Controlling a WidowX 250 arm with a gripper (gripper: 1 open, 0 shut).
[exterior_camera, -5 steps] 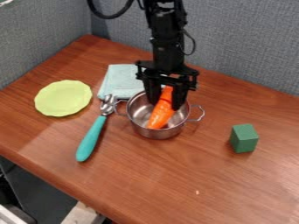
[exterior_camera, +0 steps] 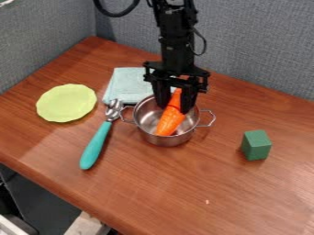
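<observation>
My black gripper (exterior_camera: 174, 90) reaches down from the top into a steel pot (exterior_camera: 153, 136) with two wire handles. An orange carrot-like object (exterior_camera: 170, 121) lies tilted in the pot, its upper end between or just below my fingers. Whether the fingers grip it is hard to tell, as they partly hide it.
A teal-handled utensil (exterior_camera: 94, 147) lies left of the pot, a light cloth (exterior_camera: 127, 84) behind it. A yellow-green plate (exterior_camera: 66, 102) sits further left, a green block (exterior_camera: 256, 145) to the right. The front right of the table is clear.
My gripper shows only slight shifts around the top of the orange object; the pot and other things stay in place.
</observation>
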